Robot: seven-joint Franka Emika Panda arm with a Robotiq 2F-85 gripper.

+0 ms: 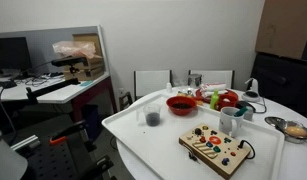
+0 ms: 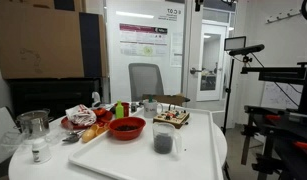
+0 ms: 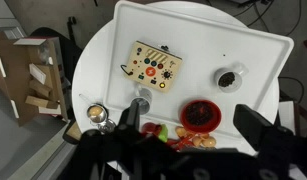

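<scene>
My gripper stands open high above the table, with nothing between its dark fingers. Below it, a white tray carries a wooden board with colored knobs, a clear cup with dark contents, a red bowl with dark contents and a white mug. From the side, the cup stands upright, apart from the bowl. The board lies flat at the tray's near right.
Metal pans lie on the table to the right of the tray. Colorful vegetable-like items and a white bottle crowd the table beyond the tray edge. The tray's middle is bare.
</scene>
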